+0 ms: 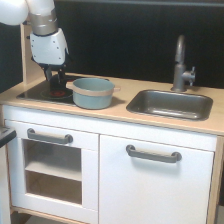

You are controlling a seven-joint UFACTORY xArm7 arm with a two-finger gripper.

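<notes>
A blue-grey pot (93, 95) with tan handles rests upright by the right edge of the black stove top (38, 92), apparently partly over the wood counter. My gripper (58, 83) points down over the stove, close to the pot's left side. Its dark fingers blend into the black surface behind them. Whether they touch the pot's left handle is too small to make out.
To the right is a grey sink (172, 104) with a dark tap (180, 65) behind it. Bare wood counter (122, 92) lies between pot and sink. White cabinet doors with grey handles (153, 154) fill the front.
</notes>
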